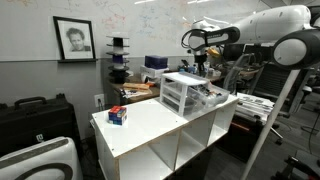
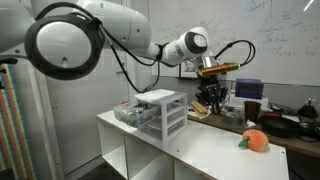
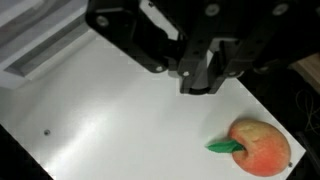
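Note:
A peach (image 3: 260, 148) with a green leaf lies on the white table top (image 3: 120, 120), to the lower right of my gripper in the wrist view. My gripper's dark fingers are close together and look shut on a small grey object between them. In exterior view 2 the gripper (image 2: 209, 108) hangs above the table beside the drawer unit (image 2: 163, 115), with the peach (image 2: 254, 140) apart from it on the right. Exterior view 1 shows the gripper (image 1: 202, 66) small, above the drawers (image 1: 182, 92).
A small red and blue item (image 1: 117, 115) sits at the table's left end. Clear bins (image 1: 208, 97) hold assorted things beside the drawers. Dark pans (image 2: 278, 125) and an orange-brown cup (image 2: 252, 112) stand behind the table. Much of the white top is bare.

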